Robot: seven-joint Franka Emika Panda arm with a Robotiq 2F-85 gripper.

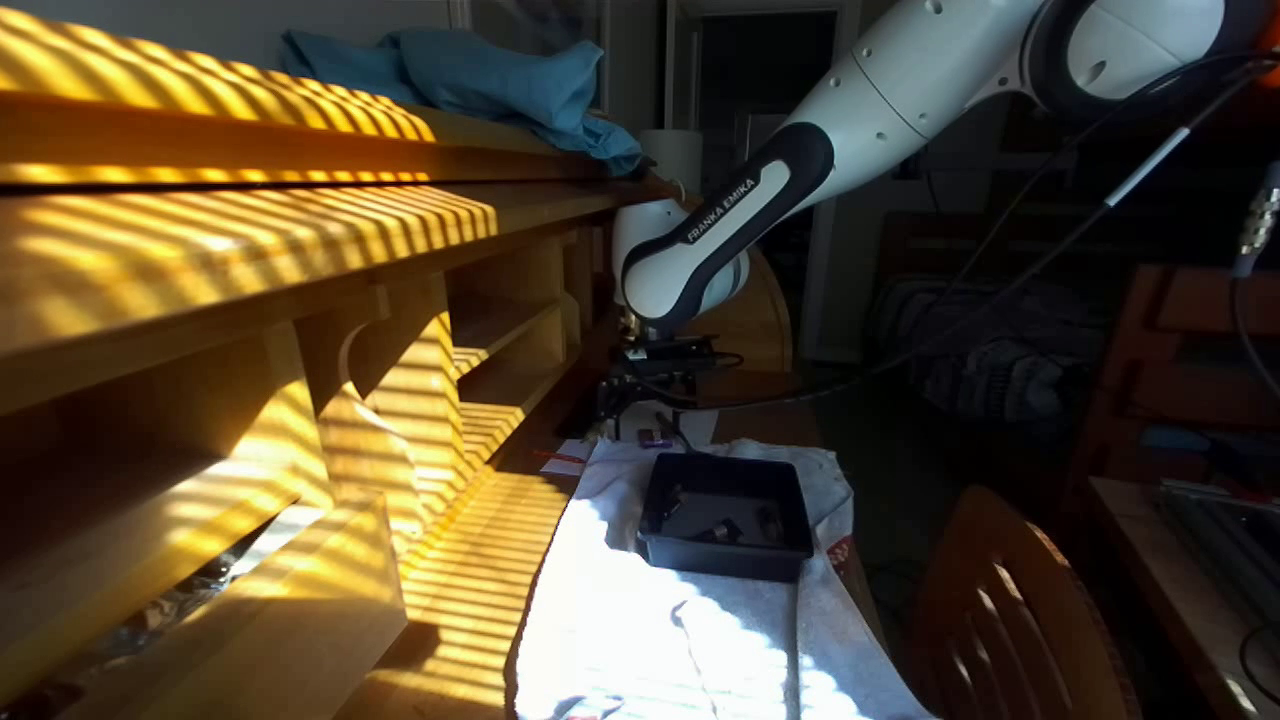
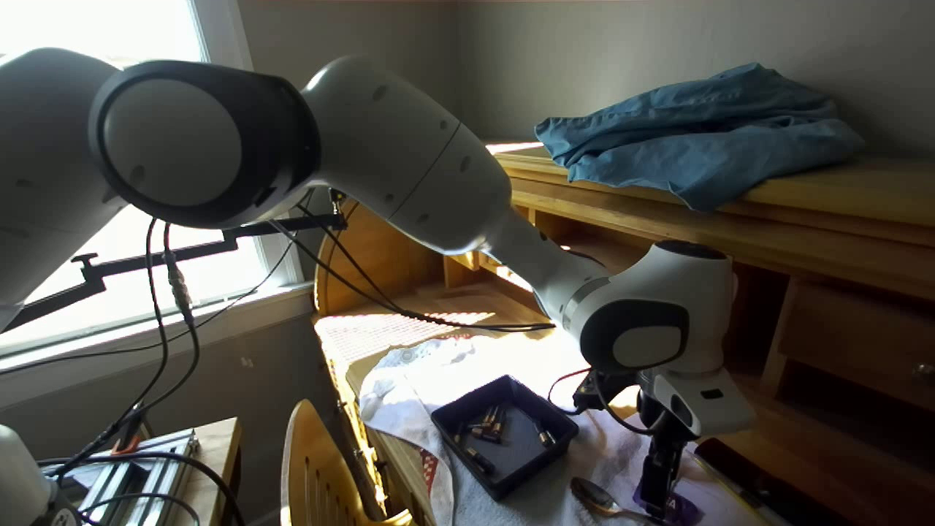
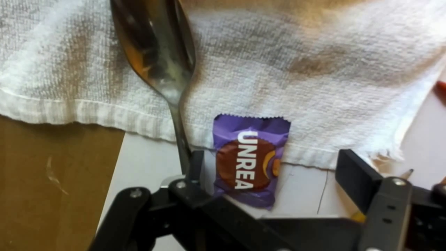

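A small purple candy packet (image 3: pixel 246 161) lies flat in the wrist view, its upper part over the towel's edge and its lower part over white paper. My gripper is open above it, one finger on each side and nothing held. The left fingertip appears close to the handle of a metal spoon (image 3: pixel 165 62), which rests on the towel. In exterior view 2 the packet (image 2: pixel 684 511) shows partly behind the gripper. Exterior view 1 shows the packet (image 1: pixel 655 438) small, just below the gripper.
A black tray (image 1: pixel 723 558) with several small dark cylindrical pieces stands on the white towel (image 1: pixel 684 636). Wooden desk cubbies (image 1: pixel 510 324) line one side. A cable hangs from the arm. A pencil tip (image 3: pixel 405 174) lies near the right finger.
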